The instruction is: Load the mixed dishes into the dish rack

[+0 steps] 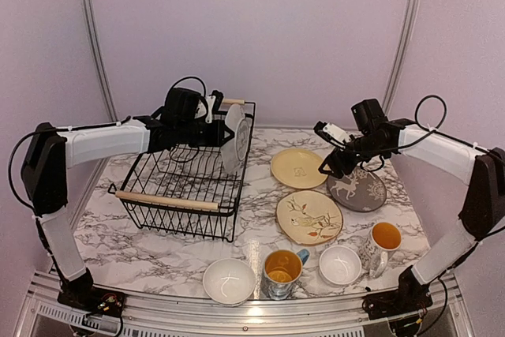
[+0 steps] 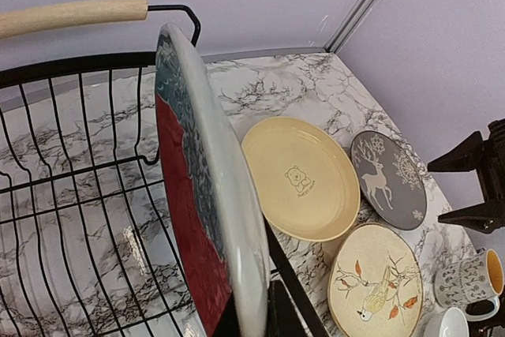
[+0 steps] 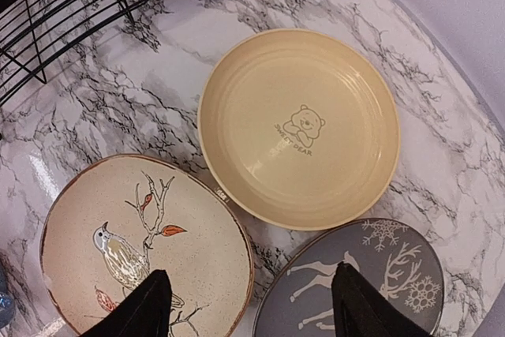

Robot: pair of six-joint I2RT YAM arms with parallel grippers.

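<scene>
My left gripper [image 1: 221, 133] is shut on a white-rimmed plate [image 1: 237, 140] held upright at the right side of the black wire dish rack [image 1: 173, 203]; its face shows red and blue in the left wrist view [image 2: 185, 179]. My right gripper [image 1: 331, 167] is open, hanging over the dishes on the right: the bird plate [image 3: 146, 238], the grey deer plate [image 3: 371, 274] and the cream bear plate [image 3: 296, 155], with nothing between its fingers.
Along the front edge stand a white bowl [image 1: 229, 278], a blue mug [image 1: 280, 274], a smaller white bowl [image 1: 339, 266] and a patterned mug [image 1: 375, 250]. Bare marble shows at the front left.
</scene>
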